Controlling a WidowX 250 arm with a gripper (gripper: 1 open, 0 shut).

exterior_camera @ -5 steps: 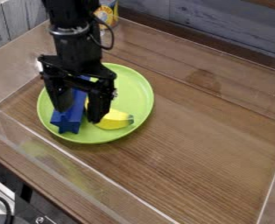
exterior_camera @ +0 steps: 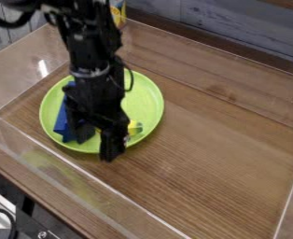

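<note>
The black gripper [exterior_camera: 97, 135] is lowered over a green plate [exterior_camera: 146, 89] and stands open, its fingers dark and partly blurred. It covers much of the plate's middle. A blue object [exterior_camera: 63, 121] lies at the plate's left, partly behind the gripper. A small yellow object [exterior_camera: 132, 127] shows at the gripper's right, mostly hidden by it. Whether the fingers touch either object I cannot tell.
The wooden table [exterior_camera: 217, 149] is clear to the right of the plate and in front of it. A yellow item [exterior_camera: 118, 14] is at the back, near the wall. A cable lies at the lower left corner.
The gripper has moved forward and lower over the plate. It now hides more of the yellow object, which showed more fully before.
</note>
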